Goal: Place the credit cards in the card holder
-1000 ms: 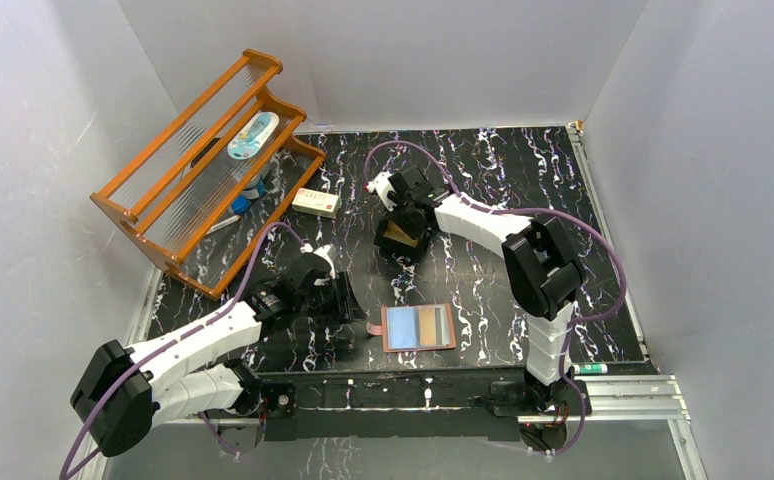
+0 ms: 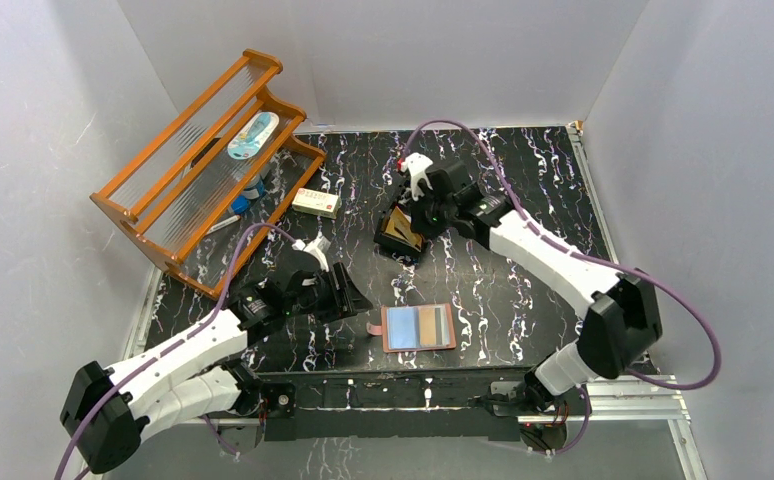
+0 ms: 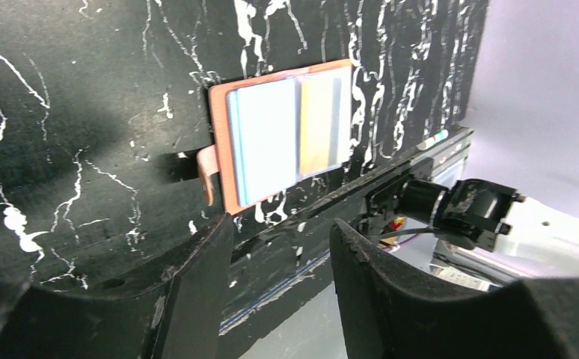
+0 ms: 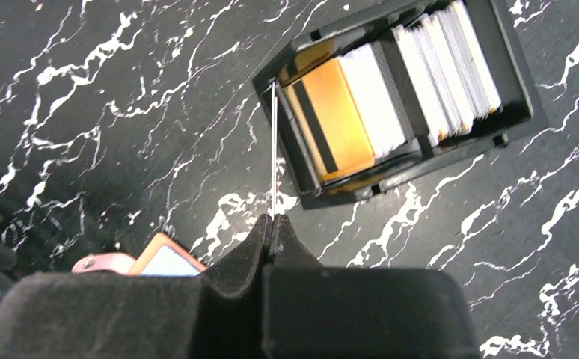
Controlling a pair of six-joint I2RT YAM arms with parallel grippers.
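The card holder (image 2: 418, 328) lies flat near the table's front edge, brown-rimmed with a pink tab on its left side. Its blue-white panel (image 3: 266, 138) and tan strip (image 3: 316, 123) face up in the left wrist view. My left gripper is open and empty, to the left of the holder and above the table. A black box (image 4: 526, 90) holds several cards, an orange card (image 4: 339, 116) with a black stripe in front. A thin card (image 4: 274, 142), seen edge-on, stands out from my right gripper, shut on it, by the box's near end.
A wooden rack (image 2: 178, 190) with clear panels fills the back left. A small cream box (image 2: 317, 203) lies beside it. The table right of the black box and holder is bare apart from the right arm above it.
My right gripper has moved right and a little forward over the black box, its arm swinging out to the right. The left gripper has shifted slightly toward the card holder.
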